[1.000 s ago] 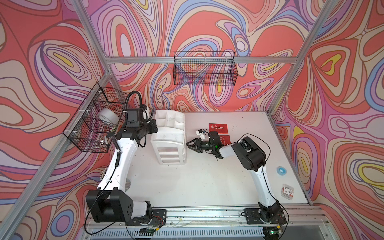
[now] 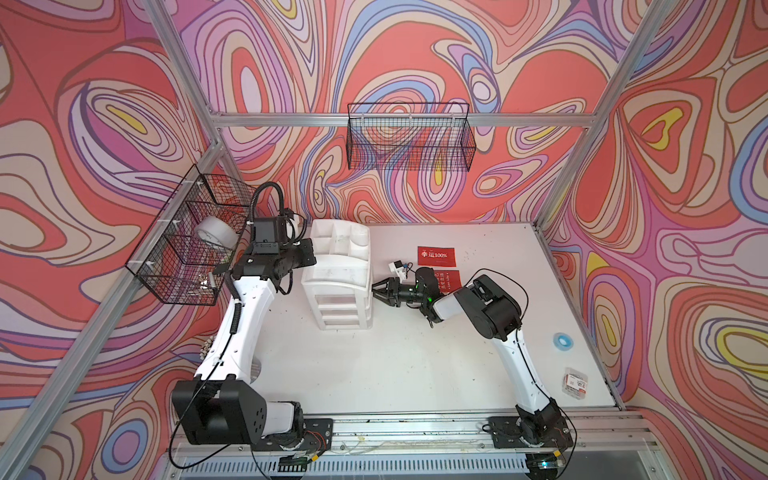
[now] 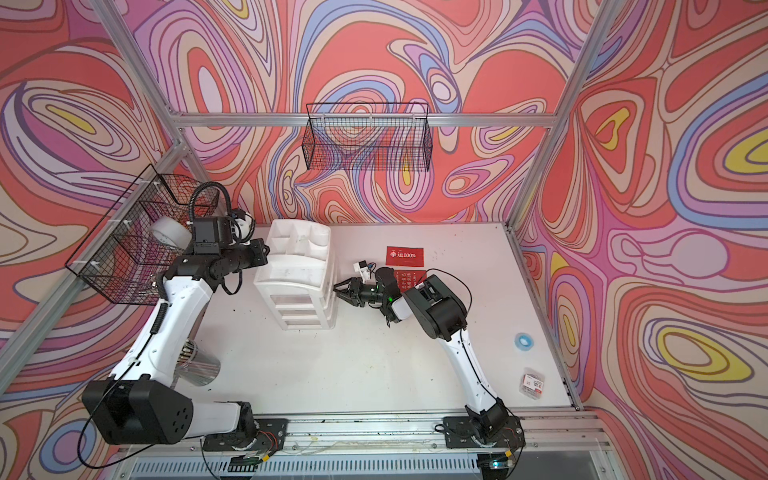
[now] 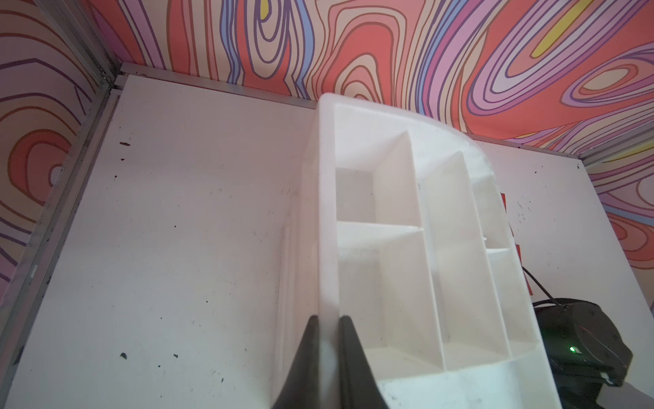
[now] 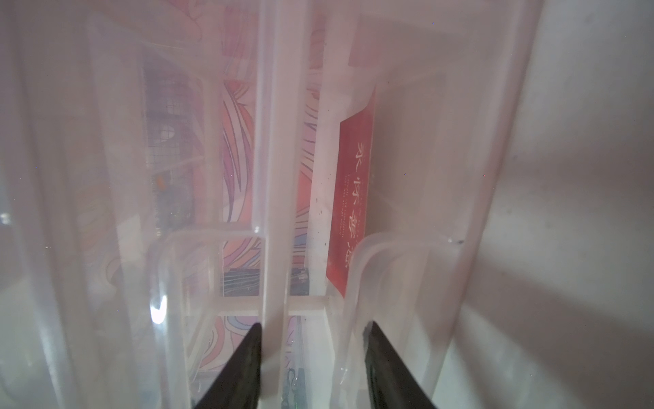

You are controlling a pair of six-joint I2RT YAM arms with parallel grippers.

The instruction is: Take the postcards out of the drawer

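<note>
A white drawer organizer (image 2: 340, 272) stands left of the table's middle. My left gripper is shut on the organizer's upper side wall (image 4: 328, 252), one finger on each side. My right gripper is at the clear drawers, its fingers apart; the upright edge (image 5: 274, 341) of a clear drawer lies between them, close to the left finger. A red postcard (image 5: 352, 191) with pale writing shows inside the right-hand clear drawer (image 5: 442, 156), beyond the right finger. Two red postcards lie on the table: one in full (image 2: 436, 256), one partly covered (image 2: 449, 280) by my right arm.
Compartments in the organizer's top (image 4: 391, 293) look empty. Wire baskets hang at the left (image 2: 192, 240) and back (image 2: 411, 140). A blue tape ring (image 2: 563, 341) and a small clear box (image 2: 574, 383) lie at the far right. Bare tabletop (image 2: 424, 368) spreads in front.
My right arm has shifted slightly to the left, and its wrist sits a little lower in the picture. Organizer and left arm look unmoved.
</note>
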